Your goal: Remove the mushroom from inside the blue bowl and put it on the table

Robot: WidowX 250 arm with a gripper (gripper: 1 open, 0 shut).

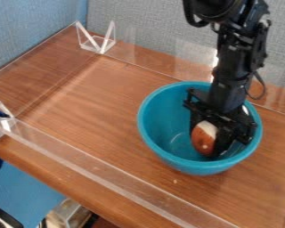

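The blue bowl (164, 132) stands upright on the wooden table, right of the view's middle. Inside it, against the black fingers, is the mushroom (205, 137), with a reddish-brown side and a pale patch showing. My black gripper (216, 134) reaches down into the bowl from above. Its fingers lie around and beside the mushroom and hide its right part. How firmly they close on it cannot be made out.
Bare wooden table (92, 102) spreads to the left of the bowl. A clear low barrier (103, 178) runs along the front edge, and a clear bracket (96, 37) stands at the back left corner. The grey wall is close behind.
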